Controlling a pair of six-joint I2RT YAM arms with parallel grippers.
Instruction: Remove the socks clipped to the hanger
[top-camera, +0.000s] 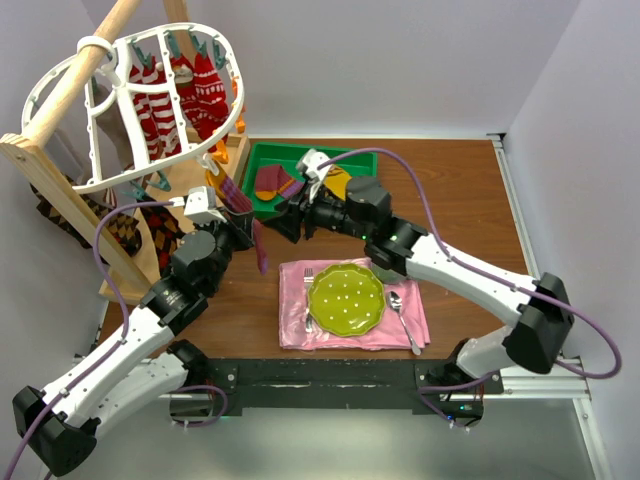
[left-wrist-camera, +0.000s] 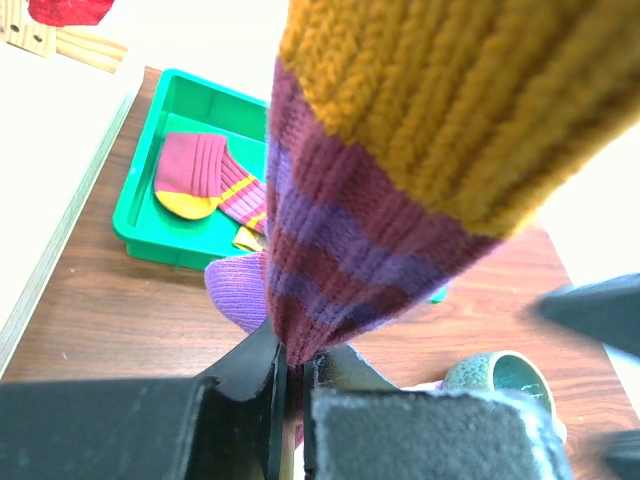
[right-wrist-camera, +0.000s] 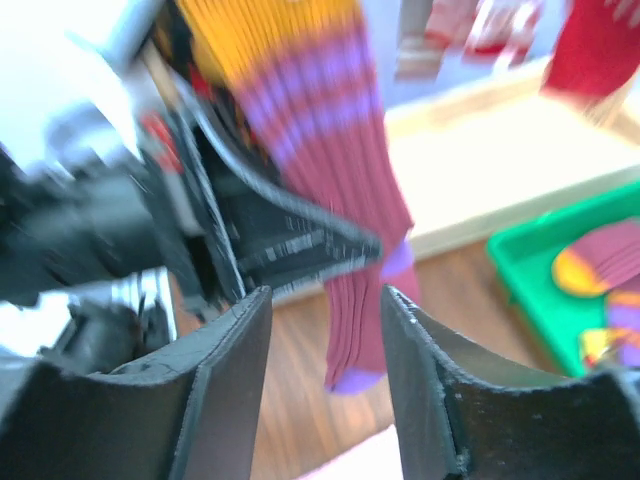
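A yellow, maroon and purple striped sock (top-camera: 236, 196) hangs from the white hanger's (top-camera: 124, 88) near right side. My left gripper is shut on this sock, pinching its middle; the lower end dangles below, as the right wrist view shows. My right gripper is part open with nothing between its fingers, to the right of the sock and apart from it in the top view. Red patterned socks (top-camera: 205, 95) hang at the hanger's far side. A maroon and yellow sock (left-wrist-camera: 190, 175) lies in the green tray (left-wrist-camera: 135, 190).
A green plate (top-camera: 346, 299) with a fork and spoon rests on a pink cloth (top-camera: 297, 335) at the front. A speckled cup (left-wrist-camera: 500, 378) stands beside it. Wooden posts (top-camera: 80, 205) hold the hanger. The table's right side is clear.
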